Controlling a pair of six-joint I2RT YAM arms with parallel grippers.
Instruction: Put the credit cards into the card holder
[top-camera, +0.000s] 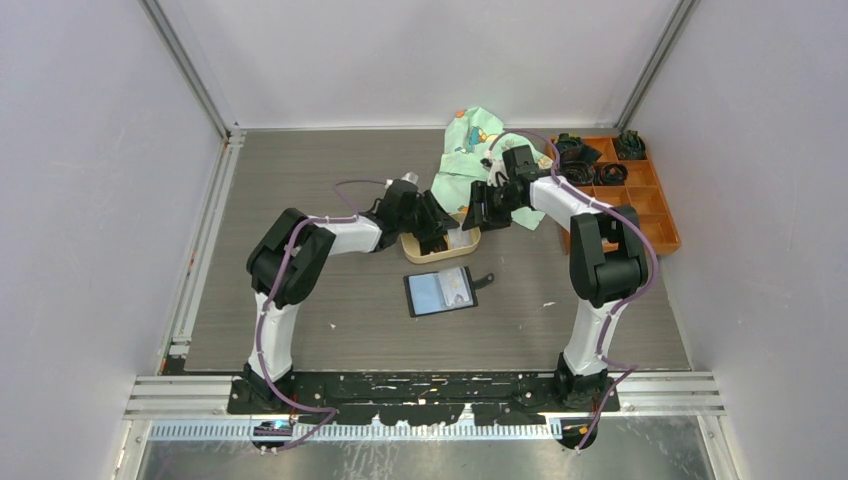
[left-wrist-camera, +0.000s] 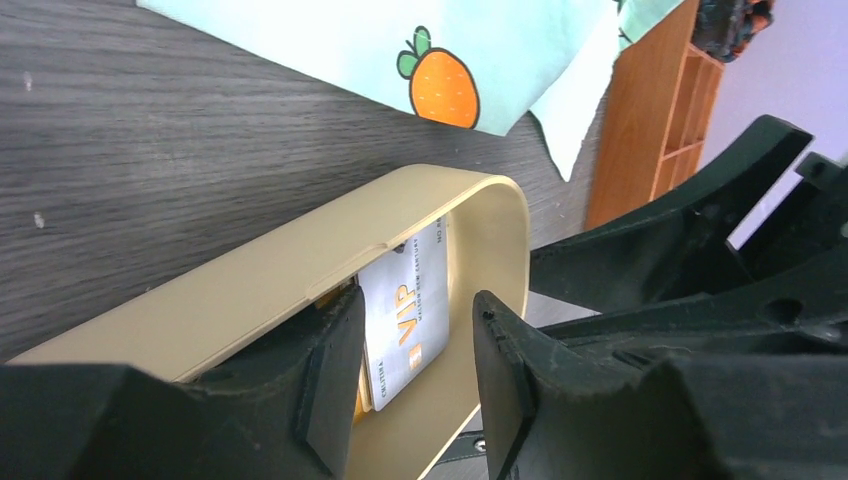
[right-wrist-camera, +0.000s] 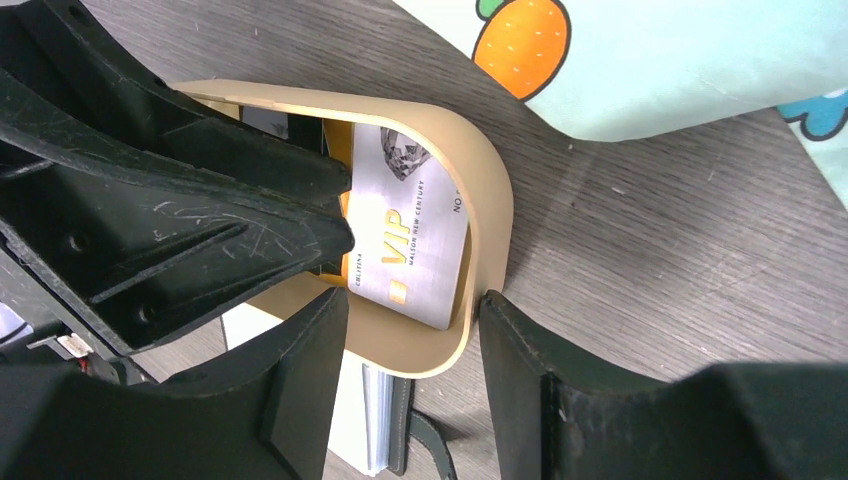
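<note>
White VIP cards (right-wrist-camera: 410, 230) lean at the right end of a tan box (right-wrist-camera: 440, 345); darker cards show behind them, partly hidden by my left gripper. That left gripper is over the box, its fingers apart on either side of the white card (left-wrist-camera: 408, 305), with visible room between. At the box's right end, my right gripper has the end wall and corner between its fingers. Below the box in the top view, the card holder (top-camera: 441, 291) lies unfolded on the table, clear sleeves showing and its strap to the right.
A mint cloth (top-camera: 470, 155) with fruit prints lies just behind the box. At the back right stands an orange compartment tray (top-camera: 655, 215) holding dark coiled items. Bare table surrounds the holder in front and on both sides.
</note>
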